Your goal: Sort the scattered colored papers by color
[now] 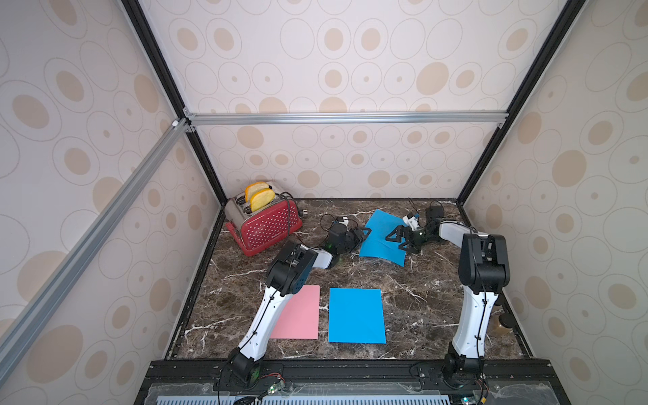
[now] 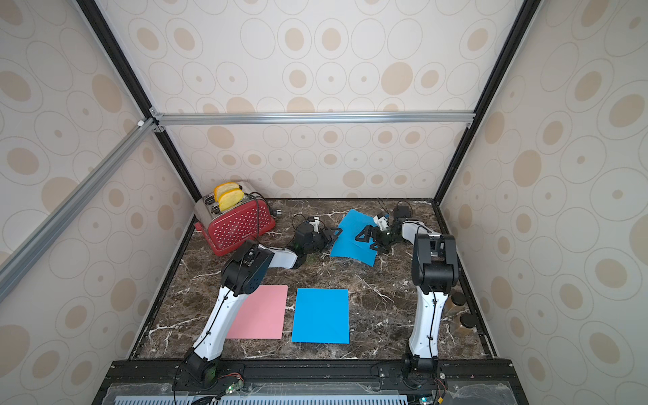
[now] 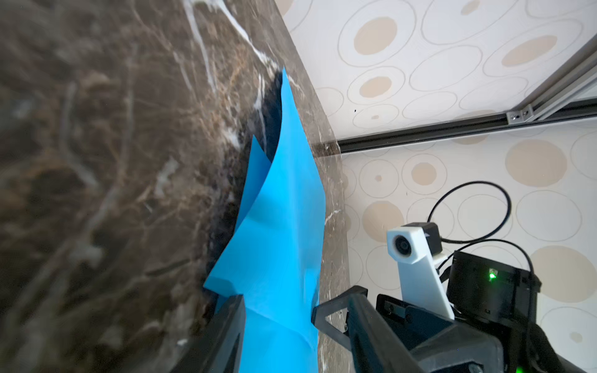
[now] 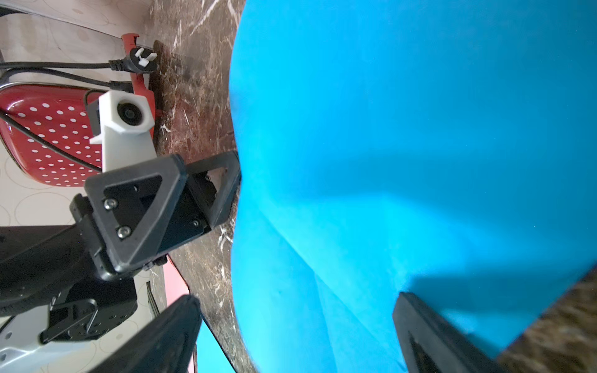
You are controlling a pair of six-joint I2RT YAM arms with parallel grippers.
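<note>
A blue paper [image 1: 381,244], bent and creased, lies at the back between my two grippers. Its edge stands raised off the table in the left wrist view, where the blue sheet [image 3: 279,242] curls upward. My left gripper [image 1: 365,235] is at the paper's left edge, its fingers [image 3: 227,335] part open with the blue sheet seen between them; contact cannot be told. Over the paper's right side, my right gripper stands open. Toward the front a second blue paper [image 1: 357,316] lies flat, and left of it a pink paper [image 1: 297,314], partly covered by my left arm.
A red dotted toaster [image 1: 266,226] with yellow slices [image 1: 260,195] stands at the back left, its cable hanging down the front. Clear marble table [image 1: 422,310] lies right of the front blue paper.
</note>
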